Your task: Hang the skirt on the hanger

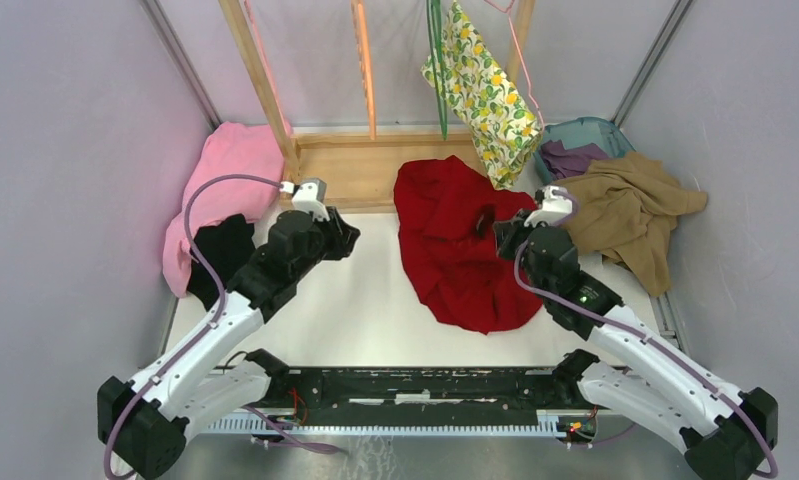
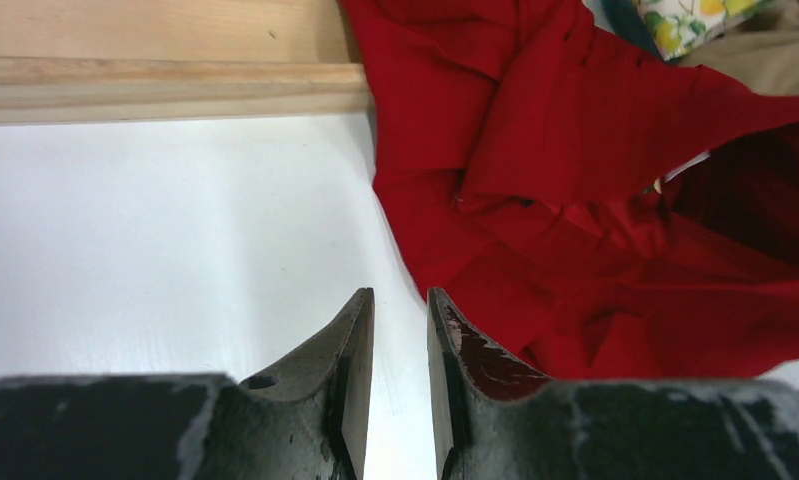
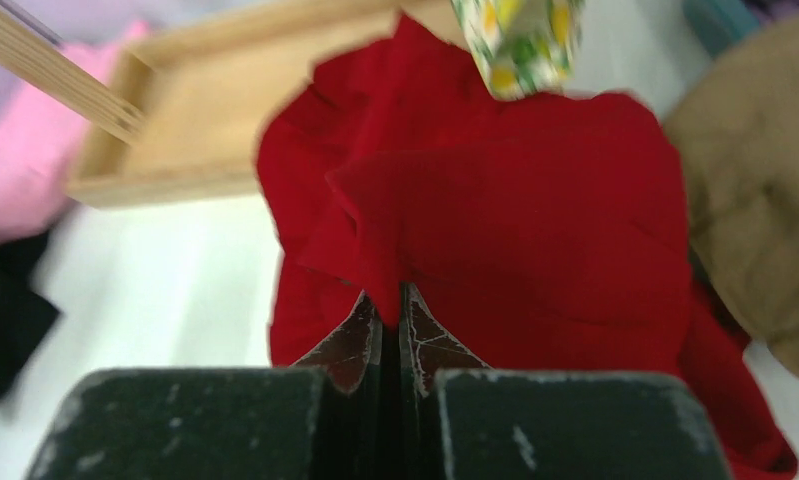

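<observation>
The red skirt [image 1: 453,245] lies bunched across the middle of the table, its back part over the wooden frame base. My right gripper is shut on a fold of it, and in the left wrist view the cloth [image 2: 745,115] rises toward the right side. My left gripper [image 1: 351,243] stands to the left of the skirt, apart from it. Its fingers [image 2: 353,350] are parted with nothing between them. No hanger shows clearly; a small pale piece [image 2: 687,166] peeks out between the folds, and I cannot tell what it is.
A lemon-print cloth [image 1: 485,95] and green straps [image 1: 437,60] hang from the rack above the wooden base [image 1: 345,165]. Pink cloth [image 1: 235,165] and black cloth [image 1: 220,255] lie left, brown cloth [image 1: 630,210] right. White table [image 1: 360,310] is bare at front left.
</observation>
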